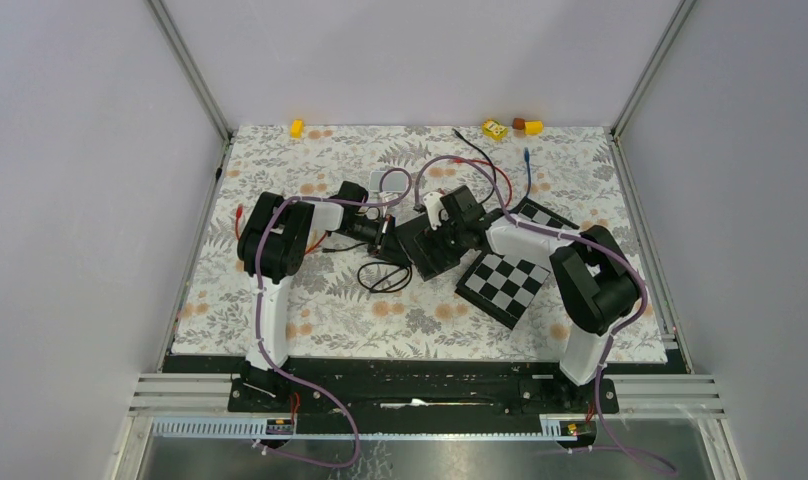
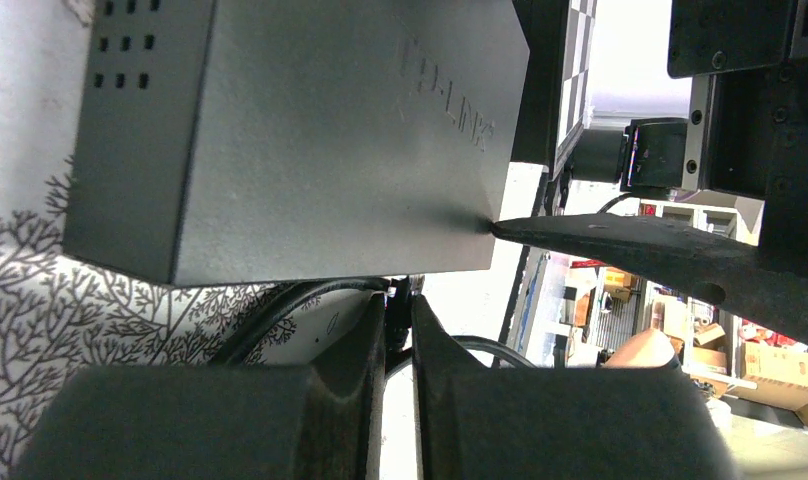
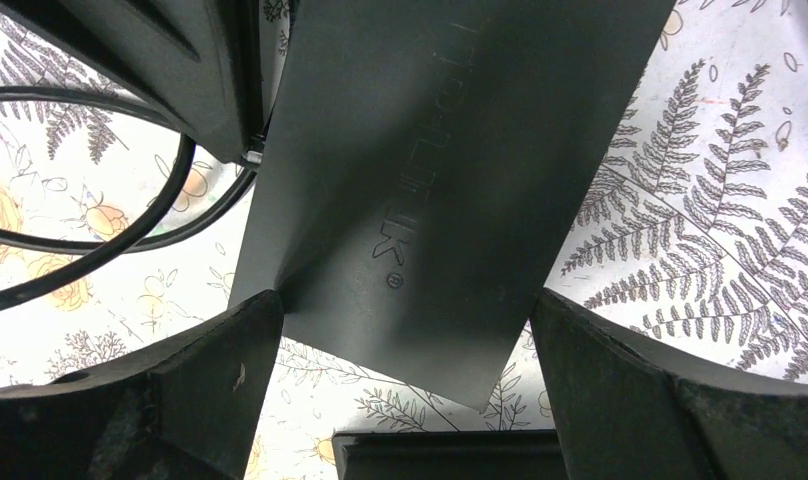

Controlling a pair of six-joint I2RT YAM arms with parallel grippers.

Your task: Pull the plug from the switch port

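Note:
The dark TP-LINK switch (image 1: 416, 240) lies on the patterned mat between my arms. In the left wrist view my left gripper is shut on the plug (image 2: 403, 300) at the switch's edge (image 2: 330, 200), with black cable looping from it. Whether the plug is inside the port cannot be told. My right gripper stands open over the switch's top (image 3: 430, 200), one fingertip at each side of its end. The right wrist view shows the left gripper's fingers (image 3: 210, 100) at the upper left, beside the cable.
A checkered board (image 1: 505, 285) lies to the right, partly under the right arm. A white box (image 1: 387, 182) sits behind the switch. Loose cables (image 1: 480, 150) and small yellow items (image 1: 494, 129) lie toward the back. The front left of the mat is fairly clear.

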